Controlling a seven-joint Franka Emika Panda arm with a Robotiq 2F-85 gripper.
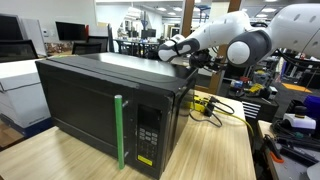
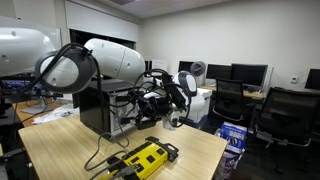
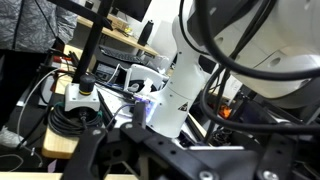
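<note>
A black microwave with a green strip along its door edge stands on the wooden table. My arm reaches over from the right in exterior view 1, its wrist end behind the microwave's far top corner. In exterior view 2 my dark gripper hangs over the table beside the microwave. It is open; nothing can be seen held in it. Its fingertips are hard to make out against cables and dark parts. White arm links and black cables fill much of the wrist view.
A yellow-and-black object lies on the table near the arm, with a cable looping beside it. Bare tabletop shows to its right. Office chairs and a blue box stand beyond the table.
</note>
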